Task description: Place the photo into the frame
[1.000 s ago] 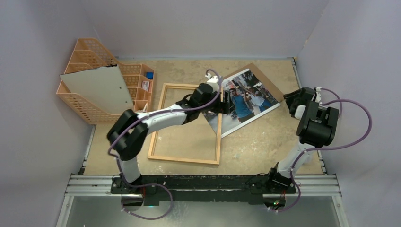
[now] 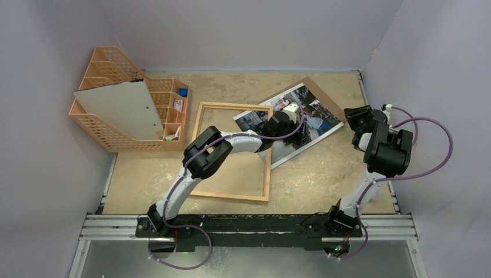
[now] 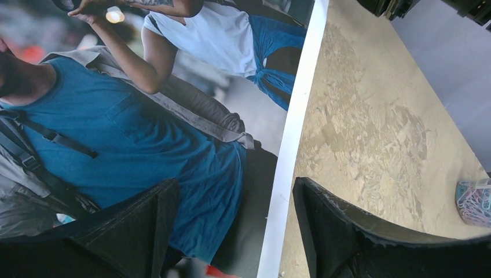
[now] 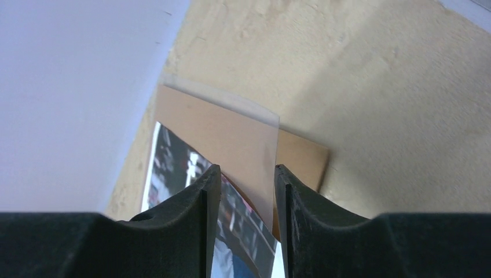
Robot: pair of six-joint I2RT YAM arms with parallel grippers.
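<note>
The photo, a street scene with a white border, lies slanted on the table, partly over a brown board. The empty wooden frame overlaps the photo's left end. Above the photo, my left gripper is open, its fingers on either side of the white border in the left wrist view. My right gripper stands at the board's right corner, fingers part open. In the right wrist view a clear sheet over the board has its edge running down between those fingers; contact cannot be told.
An orange organizer holding a white panel stands at the left. A clear tub of rubber bands sits near the right edge. Bare table lies in front of the photo.
My left arm has swung right from the frame's right edge to over the middle of the photo. The right gripper has shifted only slightly left; the frame looks unmoved.
</note>
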